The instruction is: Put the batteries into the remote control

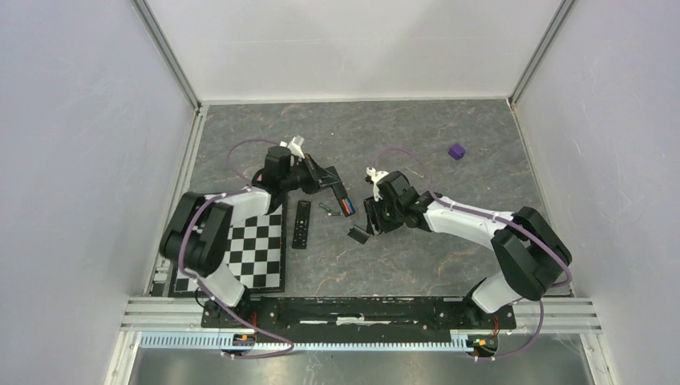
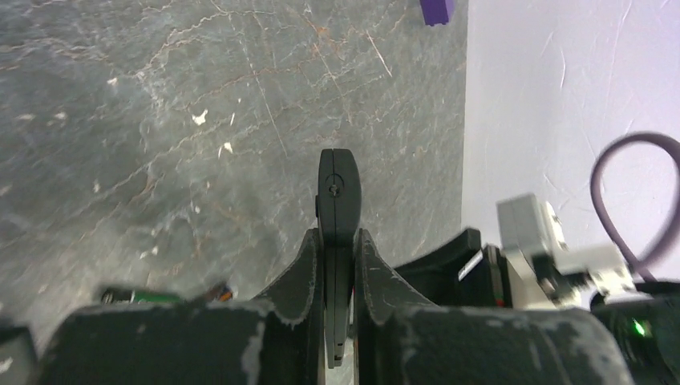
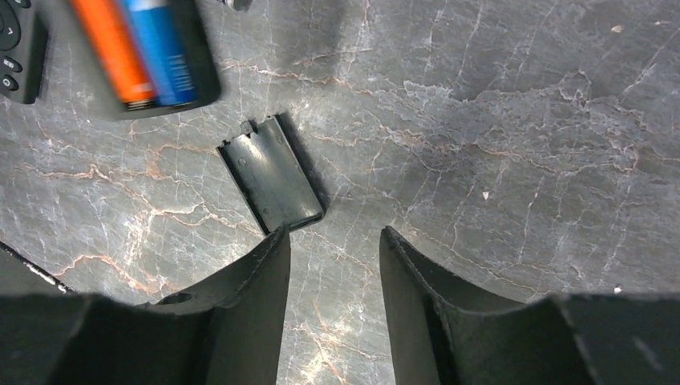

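Note:
My left gripper (image 1: 319,175) is shut on a black remote control, held up over the middle of the table; its open compartment (image 1: 345,200) shows red and blue batteries, blurred in the right wrist view (image 3: 172,60). My right gripper stands open just right of it, nothing between its fingers. The battery cover (image 3: 269,172) lies loose on the table, below the held remote in the top view. Small loose objects (image 1: 329,210) lie beside the remote, too small to tell.
A second remote (image 1: 301,224) lies right of the checkerboard (image 1: 257,257). A purple block (image 1: 456,151) sits at the back right. The back of the table is otherwise clear.

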